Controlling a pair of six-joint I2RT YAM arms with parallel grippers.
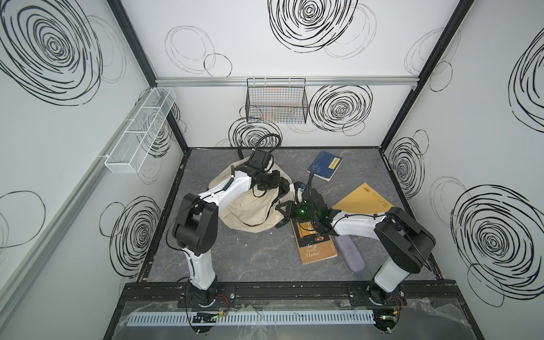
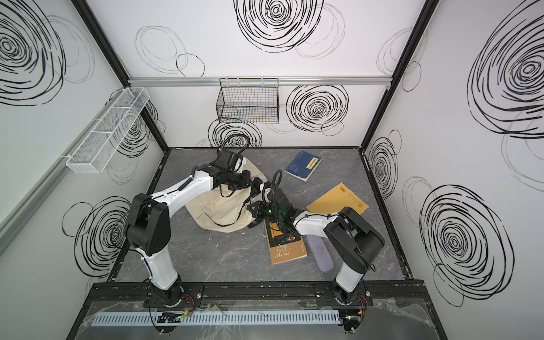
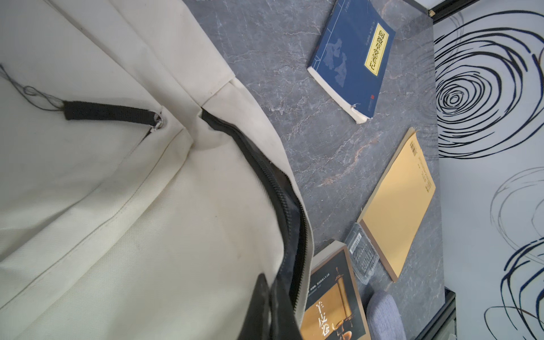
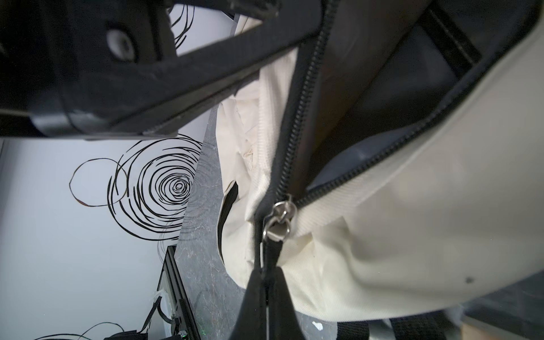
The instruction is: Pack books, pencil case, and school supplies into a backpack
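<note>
A cream backpack (image 1: 243, 209) lies partly unzipped mid-left. My left gripper is shut at the edge of its zipped opening; fabric may be pinched. My right gripper is shut on the black zipper pull below the metal slider (image 4: 278, 221). An orange-brown book (image 1: 314, 249) lies right of the bag, near a purple pencil case (image 1: 349, 255). A blue book (image 1: 325, 164) lies at the back, a yellow book (image 1: 362, 195) at the right. A clear item (image 3: 362, 255) lies beside the yellow book.
A black wire basket (image 1: 276, 104) hangs on the back wall, white baskets (image 1: 136, 136) on the left wall. The front left of the table is clear.
</note>
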